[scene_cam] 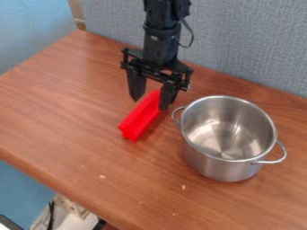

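My black gripper (153, 88) hangs from the top centre, its two fingers apart and pointing down over the far end of a red bar-shaped object (142, 119), with nothing visible held between them. The red object lies slanted on the wooden table (66, 117). Whether the fingertips touch it is hard to tell. A steel pot (228, 148) with two handles stands to the right of the red object.
A grey wall (252, 45) runs behind the table. The table's left and near-left edge drops to a blue area with cables below. The left half of the table is clear.
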